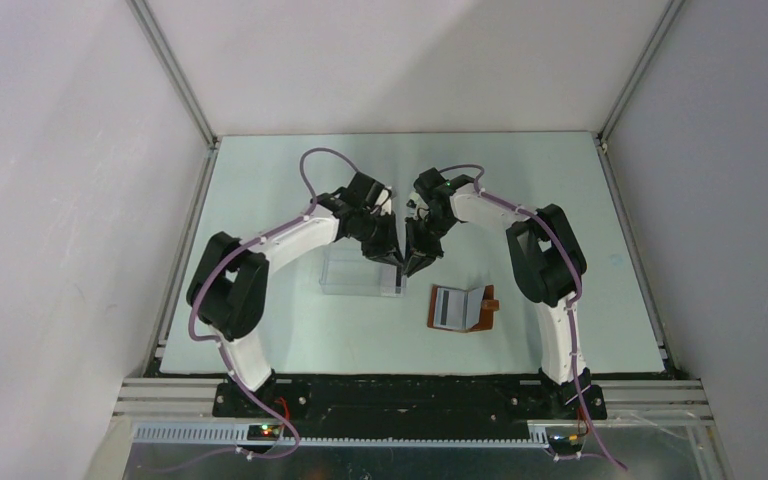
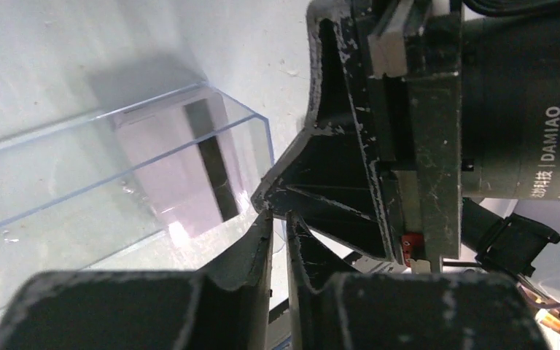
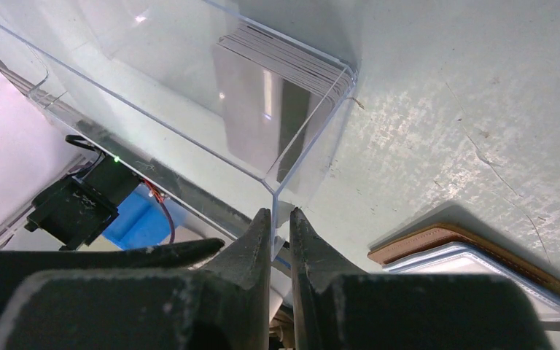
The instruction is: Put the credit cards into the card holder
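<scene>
A clear acrylic box (image 1: 345,283) lies at table centre, pale cards with a dark stripe (image 2: 168,168) stacked against its right end. My right gripper is shut on that end's corner wall, as the right wrist view shows. My left gripper is above the same end, beside the right one; its fingertips are close together with a narrow gap and nothing visible between them. The brown card holder (image 1: 488,318), with clear sleeves (image 1: 455,308), lies open at lower right of the box.
The arms meet closely over the box's right end. The table (image 1: 550,150) is otherwise clear at the back, sides and front left.
</scene>
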